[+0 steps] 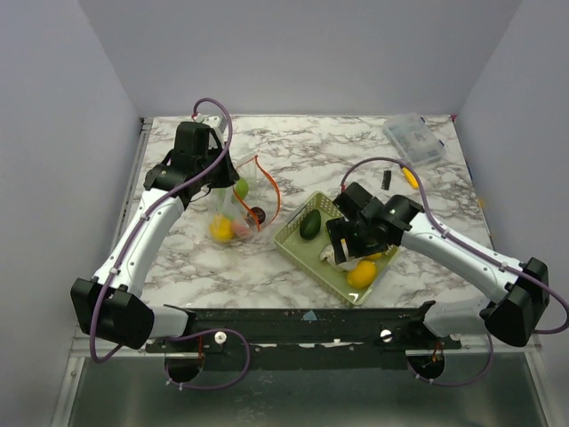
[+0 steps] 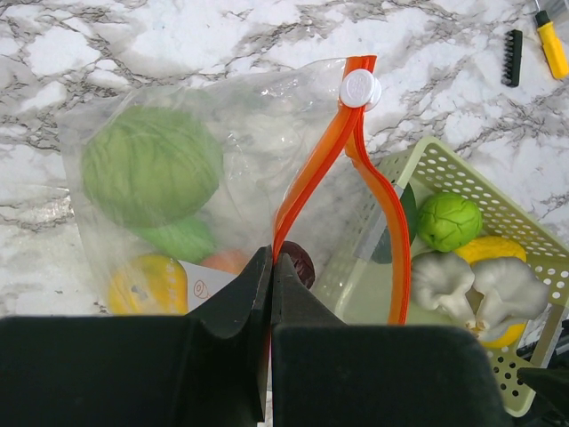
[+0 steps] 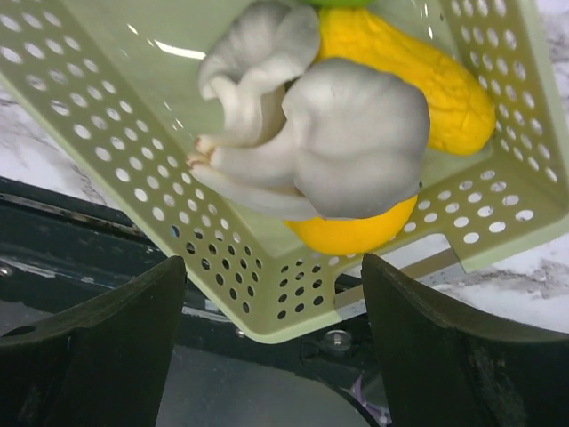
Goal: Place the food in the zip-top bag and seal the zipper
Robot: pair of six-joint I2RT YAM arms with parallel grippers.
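The clear zip bag [image 1: 240, 205] with orange zipper [image 2: 396, 249] stands open, holding food: a large green item [image 2: 149, 165], a yellow one [image 2: 147, 285], and others. My left gripper is shut at the bag's rim. My right gripper hangs part open over the green basket [image 1: 311, 267], with nothing between its fingers. Below it lie a grey mushroom cluster [image 3: 347, 142], a yellow squash [image 3: 418, 80] and another yellow item [image 3: 347, 233]; an avocado [image 1: 310, 224] and a green ball-shaped vegetable [image 2: 449, 220] are also in the basket.
A clear container [image 1: 413, 138], a yellow tool [image 2: 551, 44] and a black comb-like piece [image 2: 512, 58] lie at the back right. The marble tabletop [image 1: 293, 147] is clear at the back middle.
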